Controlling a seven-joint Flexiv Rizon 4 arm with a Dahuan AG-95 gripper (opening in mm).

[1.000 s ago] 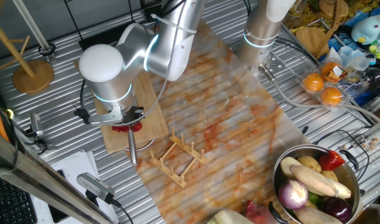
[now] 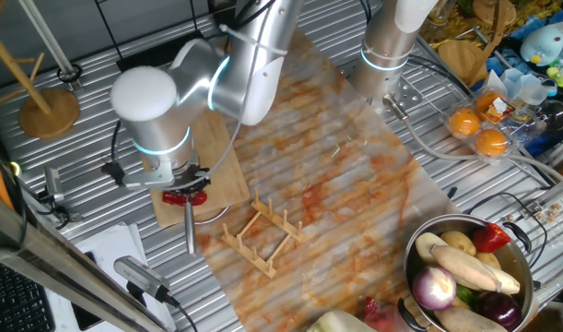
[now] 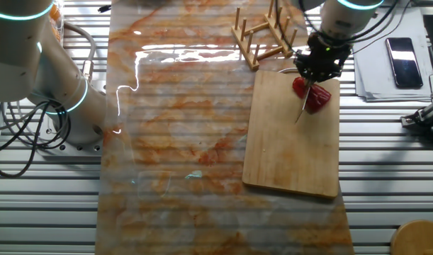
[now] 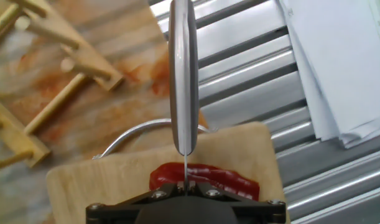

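My gripper is shut on a knife, whose grey handle (image 4: 184, 74) points away from the fingers in the wrist view. The blade (image 3: 304, 103) shows edge-on as a thin line. In exterior view 2 the blade crosses a red pepper (image 3: 317, 99) stuck on the knife over one end of the wooden cutting board (image 3: 287, 152). Black gripper parts hide some of the pepper (image 4: 221, 178) in the wrist view. Whether the blade has gone through the pepper I cannot tell. From exterior view 1, the handle (image 2: 191, 229) overhangs the board's edge.
A wooden peg rack (image 2: 263, 238) stands close to the board. At the lower right is a metal pot (image 2: 412, 267) full of vegetables. Papers and a phone (image 3: 404, 62) lie beyond the board's other side. The marbled sheet (image 3: 181, 142) is largely clear.
In exterior view 1 my arm's end and the knife handle have shifted slightly left since about a second ago. The board and rack stay put.
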